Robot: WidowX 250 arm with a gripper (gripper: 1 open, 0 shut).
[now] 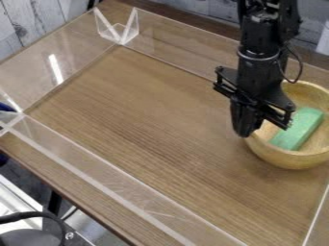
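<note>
The black gripper (244,125) hangs at the left rim of a light wooden bowl (291,154) on the right of the camera view, its fingertips pointing down. It looks shut, and I see nothing held between its fingers. A green block (298,131) lies inside the bowl to the right of the fingers, partly behind the arm.
The wooden tabletop (141,144) is clear to the left and front of the bowl. Clear plastic walls edge the table at the back and lower left. A black cable (26,216) shows at the bottom left corner.
</note>
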